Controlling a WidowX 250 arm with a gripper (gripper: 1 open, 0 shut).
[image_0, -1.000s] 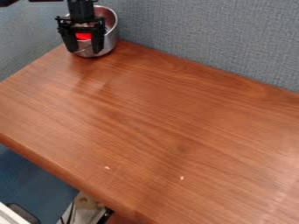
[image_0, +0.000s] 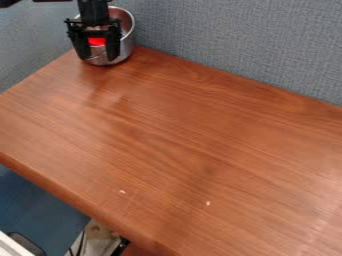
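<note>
My black gripper (image_0: 95, 40) hangs at the top left over a silver metal pot (image_0: 116, 52), its fingers open and reaching down at the pot's mouth. A red object (image_0: 96, 42) shows inside the pot between the fingers; I cannot tell whether they touch it. The arm hides much of the pot's rim and inside.
The wooden tabletop (image_0: 187, 150) is clear apart from small pale specks near the front. A grey-blue padded wall (image_0: 254, 50) runs behind it. Cables and white equipment sit below the table's front left edge.
</note>
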